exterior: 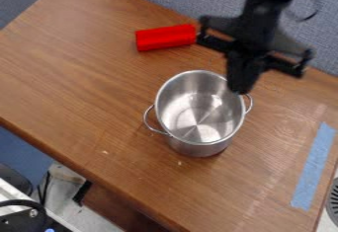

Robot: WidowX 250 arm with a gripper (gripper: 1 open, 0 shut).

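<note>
My gripper (239, 77), dark and blurred, hangs over the upper right part of a steel pot (199, 127), shut, with nothing visible between its fingers. The pot has two wire handles and stands empty on the wooden table. A red cylinder (164, 37) lies on its side at the back, left of my gripper.
A light blue strip (311, 167) lies along the right side of the table. The left part of the table is clear. Cables and a dark area show beyond the table's lower left edge.
</note>
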